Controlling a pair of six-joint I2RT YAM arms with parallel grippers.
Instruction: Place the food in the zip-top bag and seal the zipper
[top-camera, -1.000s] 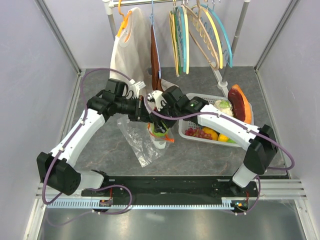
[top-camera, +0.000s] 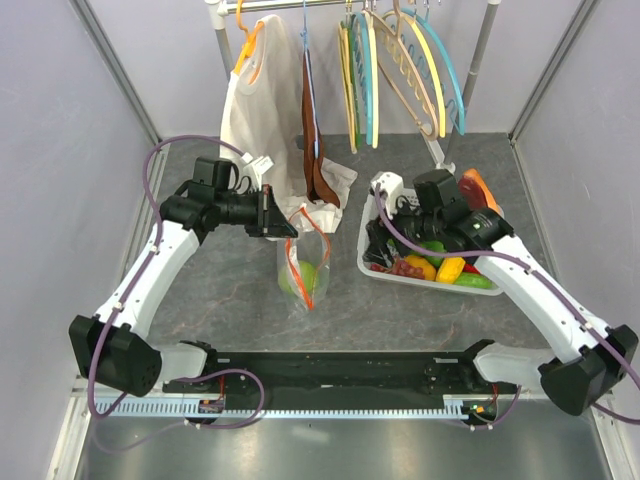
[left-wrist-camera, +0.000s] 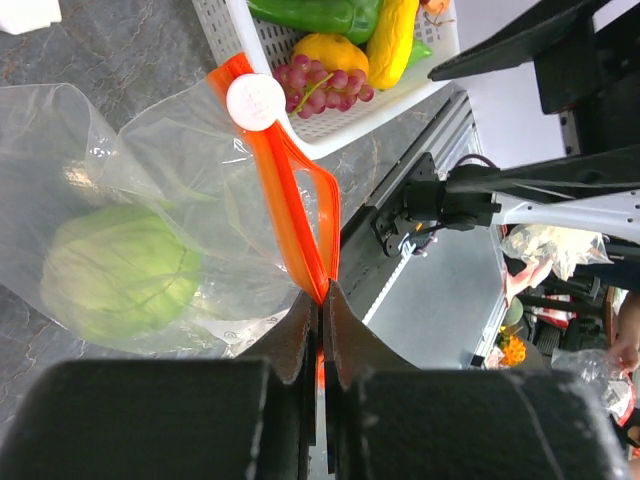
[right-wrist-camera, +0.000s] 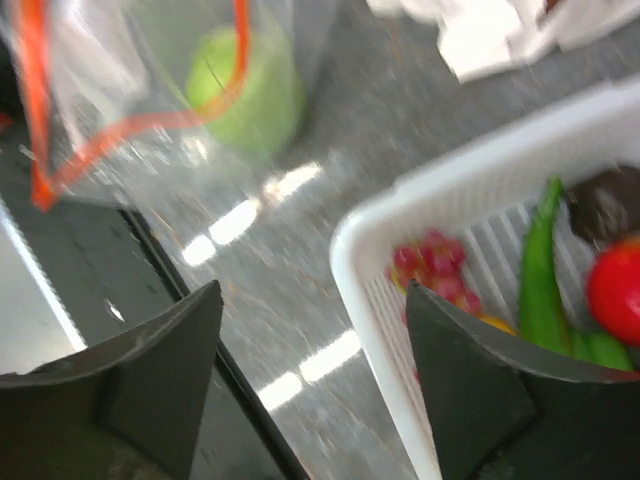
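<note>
My left gripper is shut on the orange-edged rim of the clear zip top bag (left-wrist-camera: 150, 180); the bag hangs open with a pale green round vegetable (left-wrist-camera: 120, 270) inside. My right gripper is part open over the left end of the white basket (top-camera: 420, 278), nothing visible between its fingers. In the basket are grapes (left-wrist-camera: 310, 85), a green pepper (right-wrist-camera: 540, 280), a yellow pepper (left-wrist-camera: 390, 40), a red round item (right-wrist-camera: 615, 295) and other food. The right wrist view is blurred.
A clothes rack with hangers (top-camera: 410, 60) and a white garment (top-camera: 250, 120) stands at the back. The grey floor between bag and basket, and left of the bag, is clear.
My right gripper has moved away from the bag to over the basket. The bag now hangs more upright from my left gripper, with the green vegetable low inside.
</note>
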